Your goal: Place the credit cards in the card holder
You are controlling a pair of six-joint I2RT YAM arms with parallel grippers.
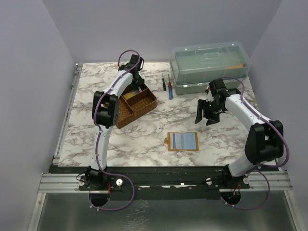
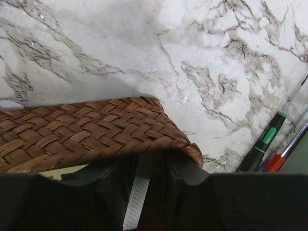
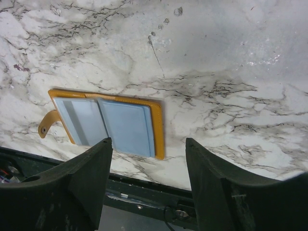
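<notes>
The open card holder, tan-edged with clear sleeves, lies flat on the front of the table; the right wrist view shows its pale blue sleeve and snap tab. A whitish stack of cards stands on edge in the woven brown basket. My left gripper reaches down into the basket's back compartment, its dark fingers on either side of the stack, part open, with a dark gap beside the cards. Above the table right of the holder, my right gripper is open and empty.
Two screwdrivers lie right of the basket. Behind them on the right is a large green-lidded clear box. The basket's woven wall rises close by the left fingers. Mid-table is clear marble.
</notes>
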